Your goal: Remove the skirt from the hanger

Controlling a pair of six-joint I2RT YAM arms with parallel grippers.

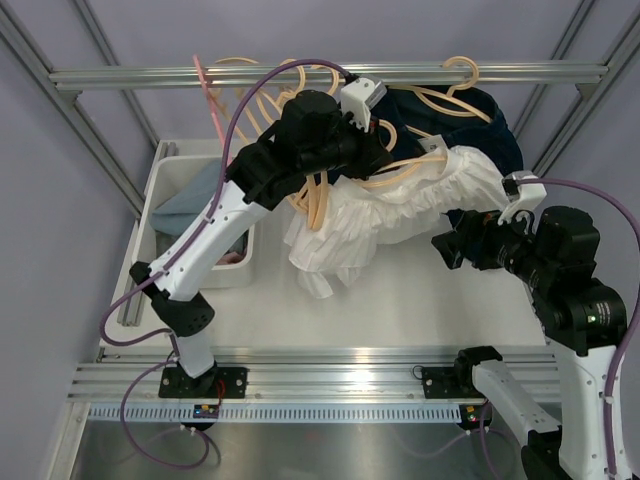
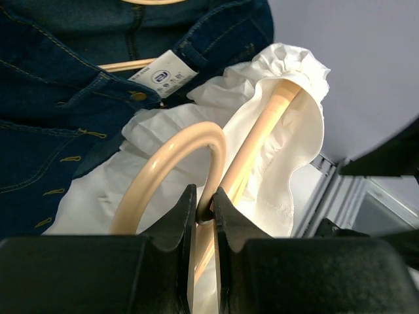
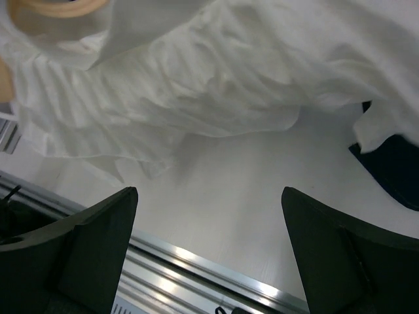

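Observation:
The white skirt [image 1: 365, 225] still hangs on a beige hanger [image 2: 255, 144], its waistband gathered round the hanger's arm in the left wrist view. My left gripper is shut on that hanger at the base of its hook, high near the rail in the top view. My right gripper [image 1: 465, 240] stands open below and right of the skirt, apart from it; in the right wrist view the white fabric [image 3: 216, 72] is above and beyond its empty fingers.
The metal rail [image 1: 540, 72] carries several hangers, with dark denim [image 1: 480, 110] at the right. A white bin [image 1: 165, 200] with folded clothes stands at the left. Below the skirt the white board [image 1: 300, 320] is clear.

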